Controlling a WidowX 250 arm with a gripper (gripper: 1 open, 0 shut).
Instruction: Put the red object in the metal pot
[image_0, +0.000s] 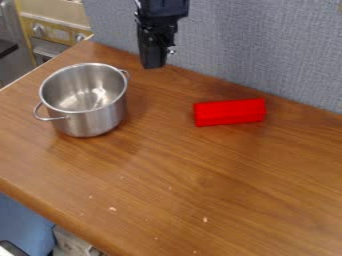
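On the right half of the table lies the red object (230, 112), a long block resting on its side. The metal pot (86, 98), empty and upright with wire handles, stands at the left. My dark gripper (154, 58) hangs near the back wall, up and to the right of the pot and well left of the red object. Nothing red shows at its fingers. It is too small and dark to tell how far apart the fingers stand.
Bare wooden table (181, 190) fills the front and middle. A grey wall (261, 45) closes off the back. Beyond the table's left edge are a metal sink and a drawer-like unit (51, 27).
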